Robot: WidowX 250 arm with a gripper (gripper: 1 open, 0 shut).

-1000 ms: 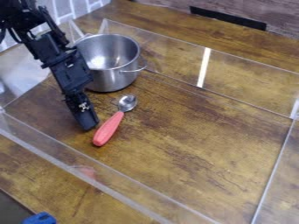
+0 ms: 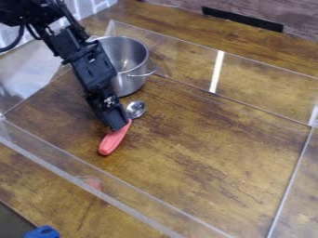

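My gripper [image 2: 115, 118] is over the red-handled scoop, its fingertips at the upper part of the handle [image 2: 114, 138]; I cannot tell whether it grips it. The metal bowl of the scoop [image 2: 137, 109] shows just right of my fingers. Behind the arm stands a steel pot [image 2: 128, 58], partly hidden by it.
Clear acrylic panels edge the wooden table [image 2: 224, 158] on several sides. A white strip [image 2: 218, 72] lies at the back right. A blue object [image 2: 41, 231] is at the bottom left corner. The middle and right of the table are free.
My gripper has moved right, from beside the scoop to over its handle, and now partly covers it. The pot and scoop show no clear movement.
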